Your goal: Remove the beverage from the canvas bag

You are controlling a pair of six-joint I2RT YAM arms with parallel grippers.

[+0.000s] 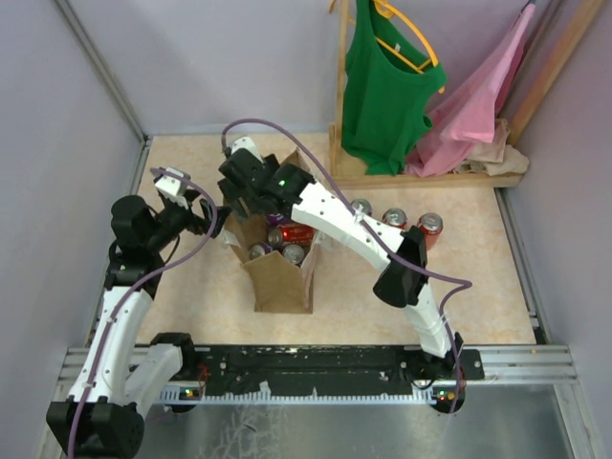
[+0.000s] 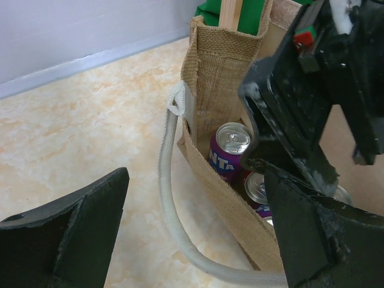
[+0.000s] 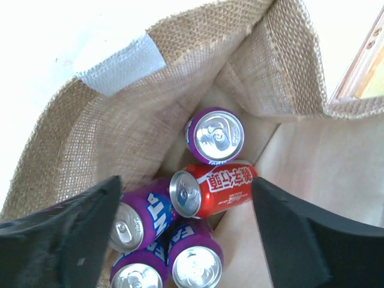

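The canvas bag (image 1: 282, 292) stands open on the table, holding several cans. In the right wrist view a red Coca-Cola can (image 3: 222, 186) lies among purple Fanta cans (image 3: 144, 216). My right gripper (image 1: 244, 186) hangs over the bag's top, its fingers parted with nothing seen between them (image 3: 186, 240). My left gripper (image 1: 206, 215) stands open at the bag's left side, the bag's wall and rope handle (image 2: 168, 150) in front of it.
Three cans (image 1: 430, 229) stand on the table right of the bag. A wooden rack with a green top (image 1: 382, 105) and pink clothing (image 1: 469, 115) stands at the back right. The table's left part is clear.
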